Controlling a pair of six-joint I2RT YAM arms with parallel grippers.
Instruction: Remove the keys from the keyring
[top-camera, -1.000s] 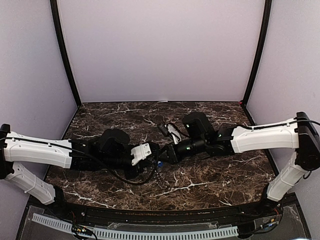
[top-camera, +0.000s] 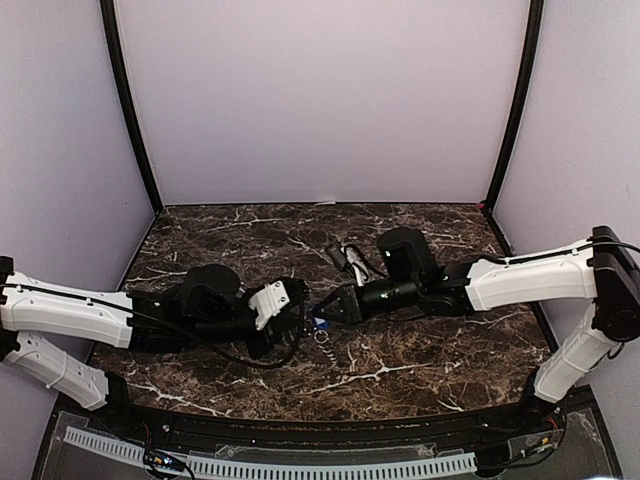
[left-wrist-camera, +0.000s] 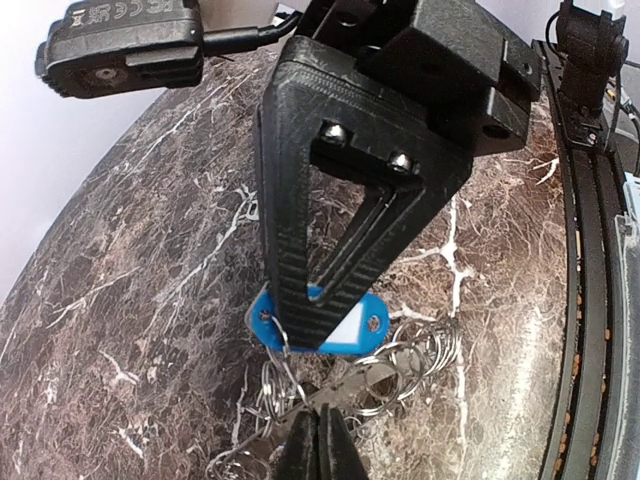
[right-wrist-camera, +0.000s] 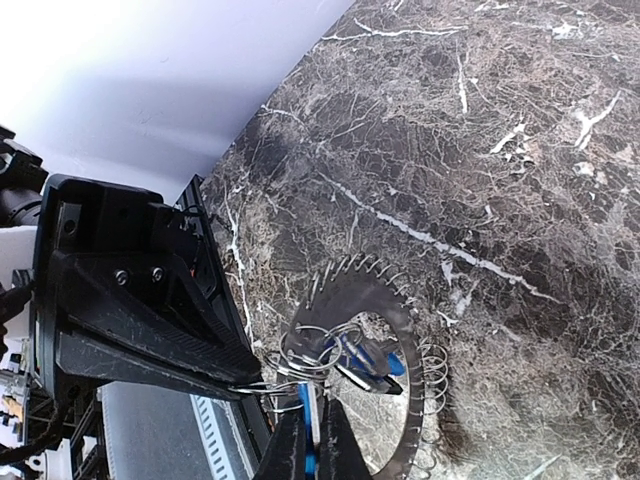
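Observation:
In the left wrist view a blue key tag (left-wrist-camera: 367, 332) with a white label is pinched by my right gripper. The right wrist view shows the tag (right-wrist-camera: 306, 400) edge-on between the shut tips of my right gripper. Thin metal wire runs from the tag to my left gripper, whose tips are shut on it. Beneath hangs the grey metal keyring band (right-wrist-camera: 395, 320), with several wire rings (right-wrist-camera: 435, 380) round its edge. In the top view the tag (top-camera: 320, 323) shows between both grippers; separate keys are hard to tell.
The dark marbled table (top-camera: 430, 370) is bare around the arms. A white ridged strip (top-camera: 300, 468) runs along the front edge. Both grippers are very close together, the left gripper's finger (right-wrist-camera: 150, 330) almost touching the right tips.
My left gripper has drawn slightly left and down, away from the right one. The right gripper has shifted a little right. More of the blue tag shows between them.

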